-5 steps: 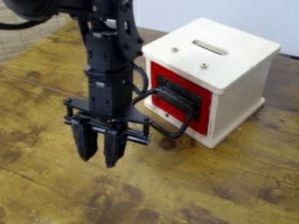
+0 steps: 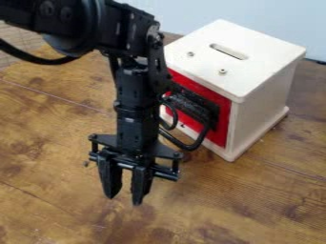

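The black gripper (image 2: 125, 183) points down over the bare wooden floor, its two fingers apart with nothing visible between them. Behind it to the right stands a white wooden box (image 2: 260, 99) with a slot and two screws on top. Its red front panel (image 2: 219, 132) carries a dark fitting, partly hidden by the arm and its cables.
The wooden surface (image 2: 230, 205) is clear in front and on the left. A pale wall (image 2: 280, 19) runs behind the box at the top right.
The gripper has moved slightly down and a little to the right over the last second, its fingers still apart. The box has not visibly moved.
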